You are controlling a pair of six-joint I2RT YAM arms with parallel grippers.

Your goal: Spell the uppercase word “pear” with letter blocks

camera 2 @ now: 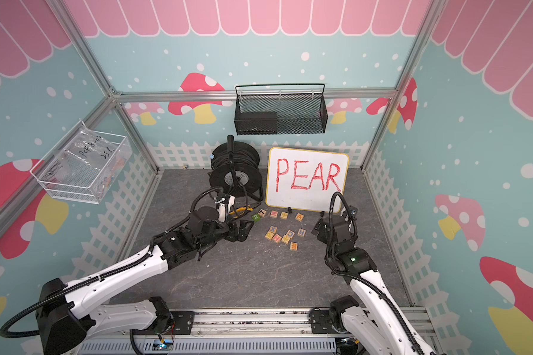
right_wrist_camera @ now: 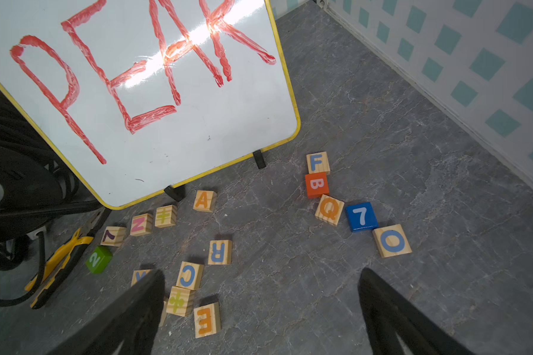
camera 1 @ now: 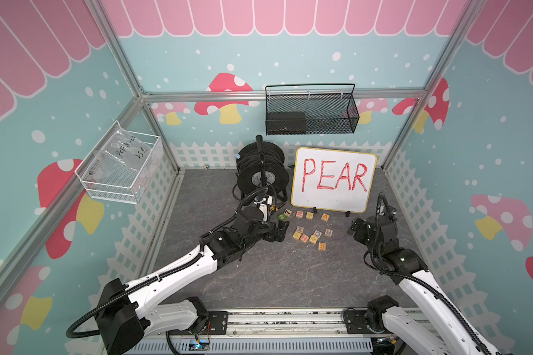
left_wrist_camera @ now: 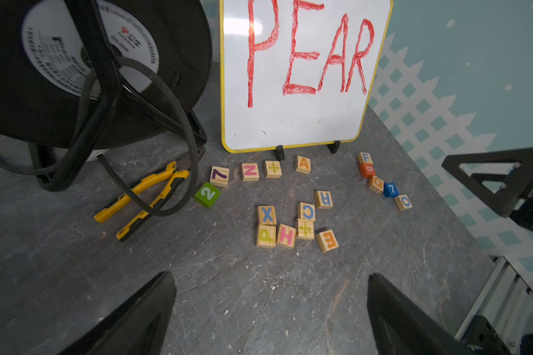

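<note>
In the left wrist view the P block (left_wrist_camera: 266, 236) touches the X block and the H block. The E block (left_wrist_camera: 327, 240) lies tilted a little to the right of that cluster, and the R block (left_wrist_camera: 324, 199) sits farther back. Near the whiteboard's foot rests the A block (left_wrist_camera: 302, 164). All lie on the floor. My left gripper (camera 1: 282, 231) is open and empty, left of the blocks. To their right, my right gripper (camera 1: 354, 227) hangs open with nothing between its fingers. A whiteboard (camera 1: 333, 201) bears PEAR in red.
More blocks, including F (right_wrist_camera: 318, 162), B (right_wrist_camera: 317, 185), Q (right_wrist_camera: 329, 210), blue 7 (right_wrist_camera: 361, 216) and O (right_wrist_camera: 392, 240), form a group on the right. Yellow pliers (left_wrist_camera: 154, 195) and a cable reel (camera 1: 261, 165) stand at the back left. The front floor is bare.
</note>
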